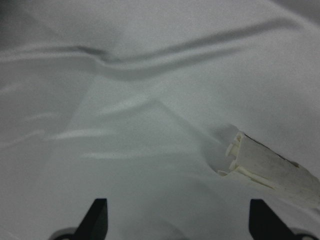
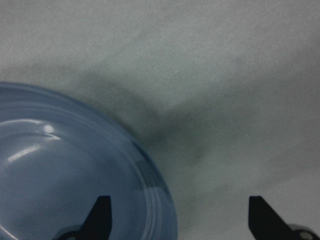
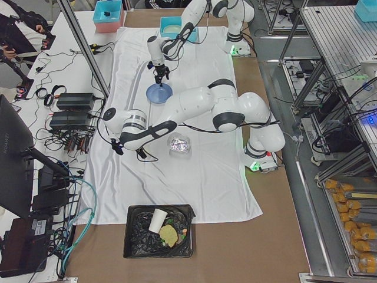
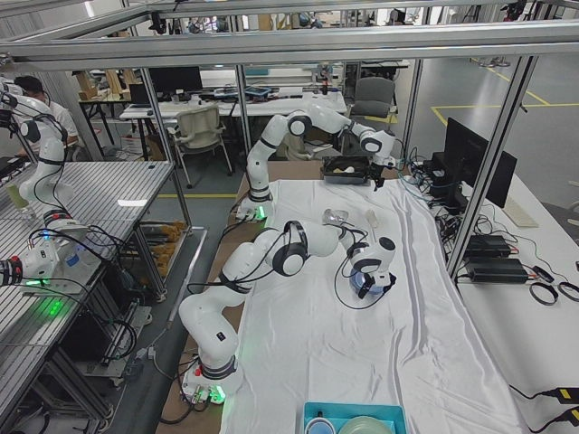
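Observation:
My right gripper is open over the rim of a blue plate (image 2: 65,165), one finger above the plate and the other over white cloth; the plate (image 3: 158,93) lies mid-cloth in the camera left view. My left gripper is open above the cloth, nothing between its fingers, with a whitish roll-like item (image 1: 272,170) lying just beyond it to the right. A clear container with silvery contents (image 3: 179,143) sits on the cloth beside the left arm.
A black lined tray (image 3: 132,233) with a white cup and food items lies at the near end. A turquoise bin (image 4: 355,409) with dishes stands at the far end. Monitors and cables crowd the side table. Much of the cloth is clear.

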